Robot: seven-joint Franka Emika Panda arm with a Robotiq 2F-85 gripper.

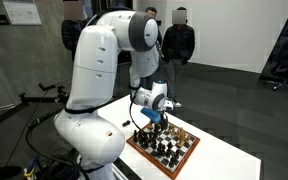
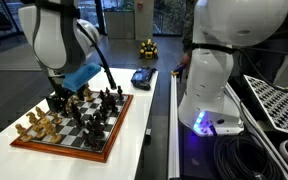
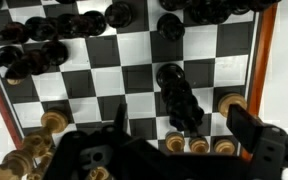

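A wooden-framed chessboard with dark and light pieces lies on the white table. My gripper is above the board with its fingers apart. A tall dark piece stands between the two fingers in the wrist view, with a gap on either side of it. In exterior view 2 the gripper's tips are partly lost among the pieces, so their exact height is hard to tell.
Dark pieces stand close together on one side, light pieces on the other. Bare white table lies right of the board in exterior view 1. Three people stand behind.
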